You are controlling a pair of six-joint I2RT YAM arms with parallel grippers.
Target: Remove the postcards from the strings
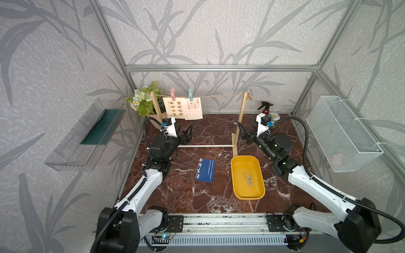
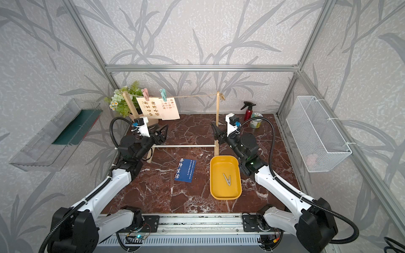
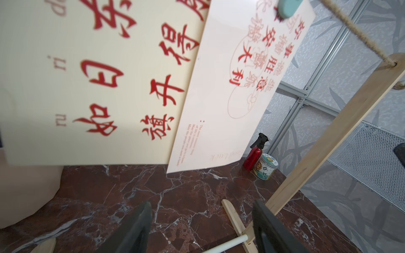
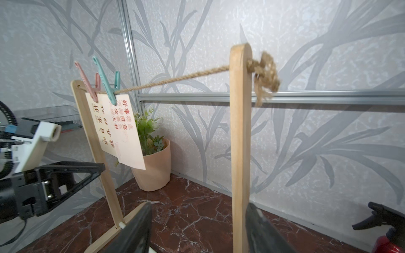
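Two overlapping postcards (image 1: 182, 108) hang from a string on a wooden stand (image 2: 217, 122), held by a pink clothespin (image 1: 172, 93) and a teal clothespin (image 1: 190, 94). My left gripper (image 1: 186, 135) is open, below and in front of the cards, which fill the upper part of the left wrist view. My right gripper (image 2: 217, 130) is open by the stand's right post, nothing between its fingers. A blue postcard (image 1: 205, 170) lies on the table.
A yellow tray (image 1: 248, 191) holding a grey clip is at front right. A potted plant (image 1: 141, 99) stands back left, a red spray bottle (image 2: 247, 113) and tin back right. Baskets hang on both side walls.
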